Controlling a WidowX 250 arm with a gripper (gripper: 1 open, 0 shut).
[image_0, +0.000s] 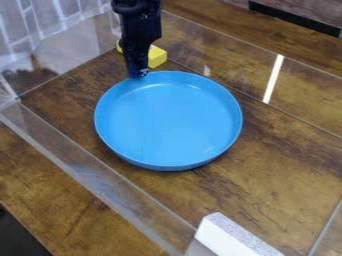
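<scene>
A round blue plate (168, 122) lies flat on the wooden table in the middle of the view. Just behind its back-left rim is my black gripper (136, 70), pointing down from the top, shut with nothing visible between its fingers. A yellow block (156, 55), perhaps a sponge, sits behind the gripper and is partly hidden by it.
Clear panels border the wooden table (274, 150) at left and back. A white bar-like object (234, 237) lies at the bottom right. The table right of the plate is bare.
</scene>
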